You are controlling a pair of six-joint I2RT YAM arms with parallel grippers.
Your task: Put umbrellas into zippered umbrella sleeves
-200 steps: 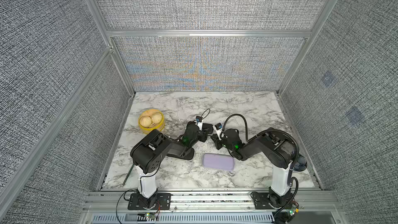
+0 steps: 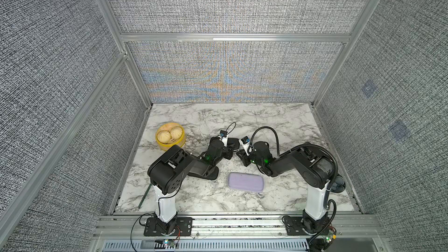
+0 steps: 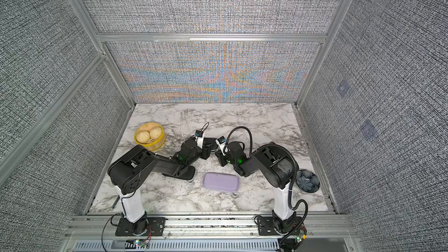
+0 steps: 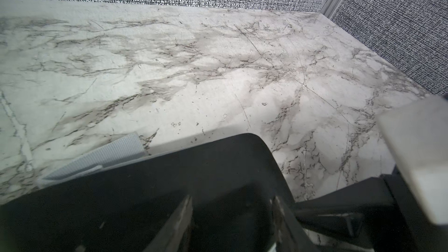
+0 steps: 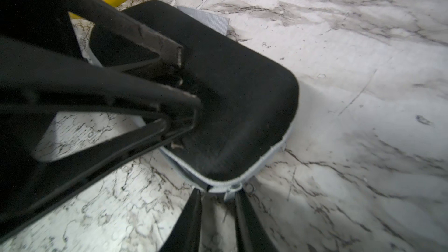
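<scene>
A black zippered sleeve (image 5: 247, 93) with light grey zipper edging lies flat on the table; the top left view shows part of it (image 2: 234, 142) beyond my left gripper. In the left wrist view the fingers of my left gripper stand apart over its dark top face. Around the sleeve's near end, my right gripper is shut with its tips at a small grey zipper pull (image 5: 232, 191); whether the pull is pinched is unclear. A lilac case (image 2: 246, 182) lies closer to the front, and another dark case (image 2: 212, 174) is partly under my left arm.
A yellow steamer with buns (image 2: 170, 135) stands at the back left. A dark round container (image 3: 308, 181) is near the right edge, and a thin dark stick (image 2: 144, 197) lies front left. The table's back edge is clear.
Both arms have shifted only slightly. The lilac case and the other objects have stayed put.
</scene>
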